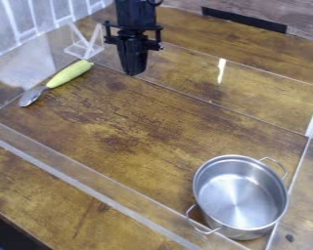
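Note:
My black gripper [133,65] hangs at the top centre of the camera view, pointing down over the back of the wooden surface; its fingers look shut, with nothing visible between them. Below and to its left lies a silver spoon-like utensil [32,96] with a thick yellow handle. A steel pot [239,193] with wire handles stands empty at the front right.
Clear low walls [67,176] enclose the wooden work area [159,127], whose middle is bare. A white brick-patterned wall [22,24] is at the back left, and a dark slot sits at the back right.

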